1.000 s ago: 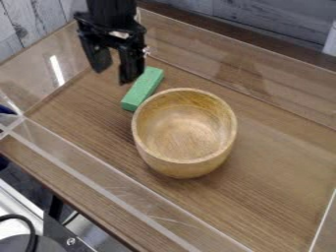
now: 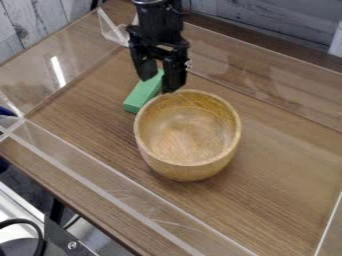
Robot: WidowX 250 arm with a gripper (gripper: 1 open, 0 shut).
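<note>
My black gripper point(image 2: 160, 66) hangs over a green oblong block point(image 2: 142, 94) near the middle of the camera view, behind a large tan wooden bowl point(image 2: 187, 158). Its two fingers appear apart, above or beside the block's far end; whether they touch it is unclear. The bowl is empty and upright on the wooden table.
The wooden table point(image 2: 254, 215) is clear to the right and in front of the bowl. A black cable point(image 2: 27, 228) lies at the lower left. A pale tiled area point(image 2: 20, 25) shows at the upper left corner.
The gripper has moved rightward and come over the far end of the green block. The block and bowl look unmoved.
</note>
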